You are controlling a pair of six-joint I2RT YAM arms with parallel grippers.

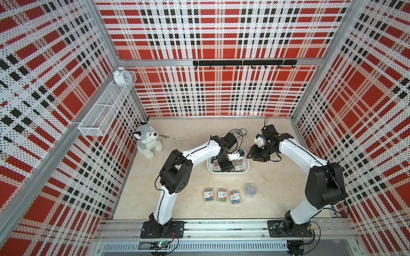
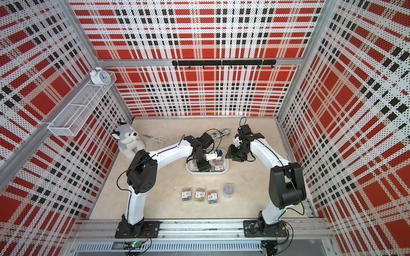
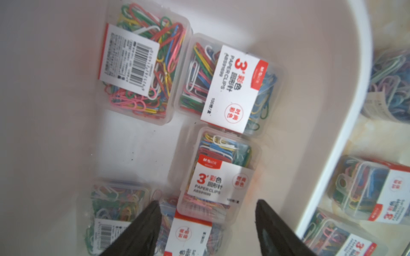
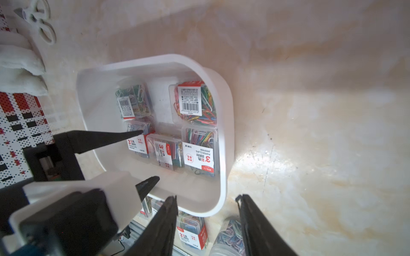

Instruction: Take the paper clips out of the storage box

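The white storage box [image 4: 227, 111] stands mid-table with several clear packs of colored paper clips inside. Over it, my left gripper is part open; the gap between its fingers is empty, and a paper clip pack [image 3: 220, 175] lies below that gap. Two more packs, one with a barcode label [image 3: 130, 59] and one with a red-and-white label [image 3: 232, 87], lie deeper in the box. Right of the box my right gripper hangs part open, empty, near the box's rim. Three packs, one of them at the right [image 1: 235, 197], rest on the table in front.
A round clear tub of clips [image 1: 250, 190] stands beside the front packs. At the back left are a plush husky [image 1: 148, 140] and scissors [image 1: 174, 139]. My left arm reaches across the box. The table's right side is mostly clear.
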